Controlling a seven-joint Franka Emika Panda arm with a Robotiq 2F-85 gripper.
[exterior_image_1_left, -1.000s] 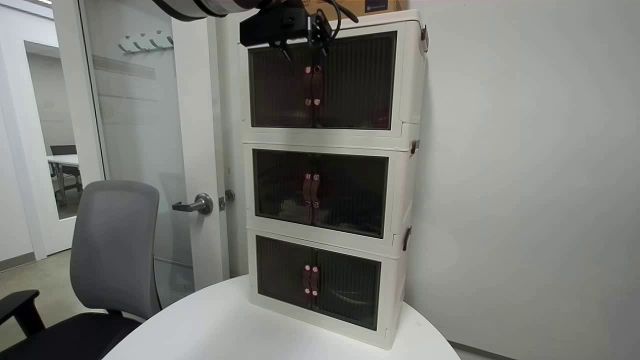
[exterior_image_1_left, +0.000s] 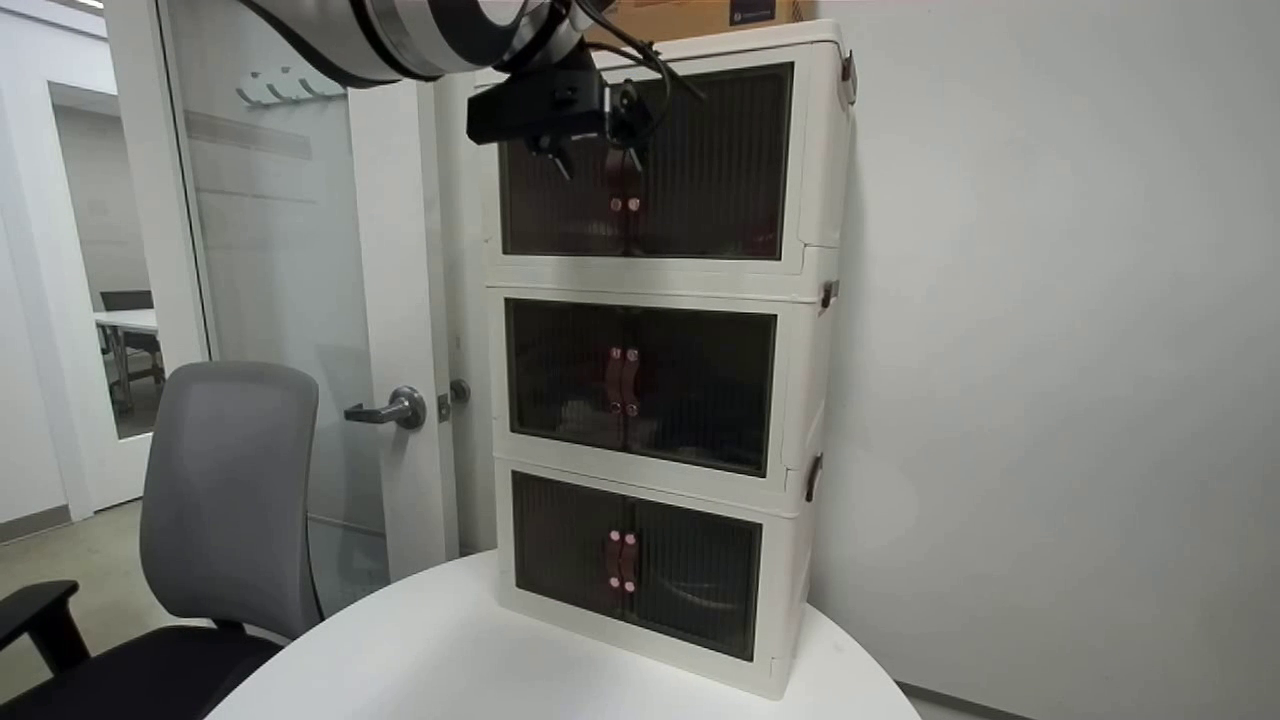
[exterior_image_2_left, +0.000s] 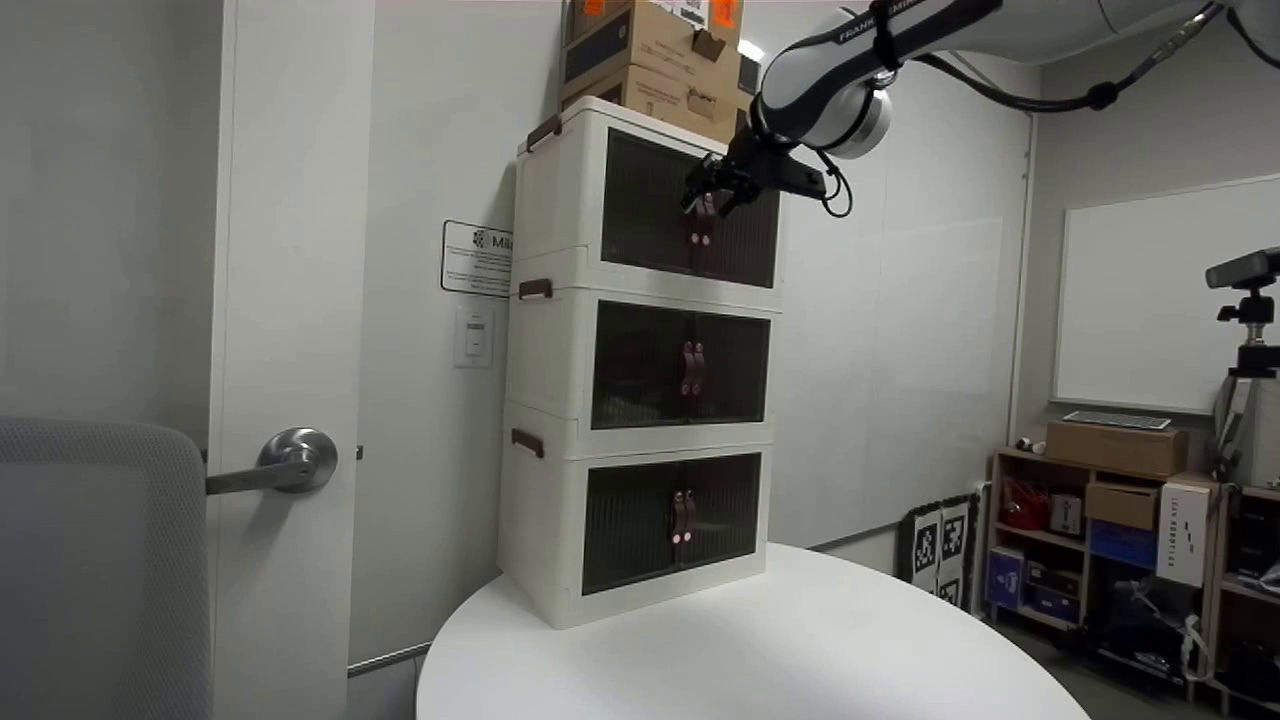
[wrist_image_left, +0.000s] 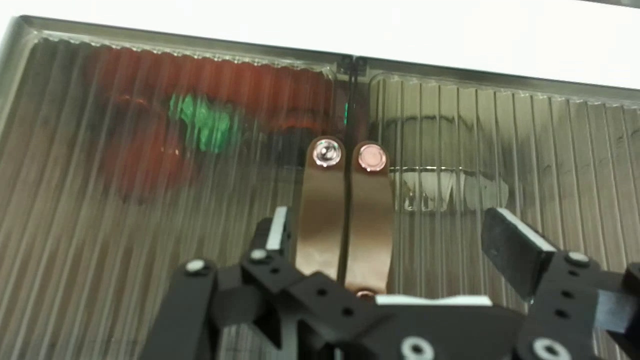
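Against the wall stands a white three-tier cabinet (exterior_image_1_left: 654, 276) with dark ribbed doors, all shut. In front of its top tier my gripper is open, with no object held. Two brown strap handles, the left strap (wrist_image_left: 322, 222) and the right strap (wrist_image_left: 370, 231), show between its spread fingers in the wrist view. The straps lie left of the middle of the gap, near the left finger (wrist_image_left: 277, 228). Whether the fingers touch the doors cannot be told. Their lower ends are hidden by the gripper. Behind the right top door (wrist_image_left: 120, 252) are blurred red and green items.
A round white table (exterior_image_2_left: 672, 660) carries the cabinet, its front surface clear. Cardboard boxes (exterior_image_2_left: 672, 72) sit on top of the cabinet. To the left are an office chair (exterior_image_1_left: 228, 480) and a glass door with a lever handle (exterior_image_1_left: 390, 410).
My gripper has come down and slightly left in exterior view 1, from the upper part of the top doors to their handles. The cabinet doors look the same.
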